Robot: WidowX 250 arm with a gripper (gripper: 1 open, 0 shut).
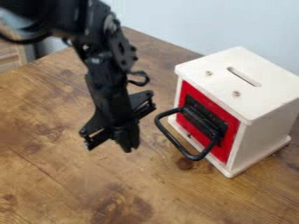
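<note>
A wooden toy box [250, 87] in pale wood stands on the right of the table, a slot in its top and a red front face [194, 93] facing left. A black panel sits in that face, with a black U-shaped handle [187, 152] sticking out low toward the front. My black gripper [111, 140] hangs above the table just left of the handle, apart from it, shut with nothing seen between its fingers.
The wooden table [82, 192] is bare on the left and in front. A pale wall is behind it, and a wooden panel shows at the upper left edge.
</note>
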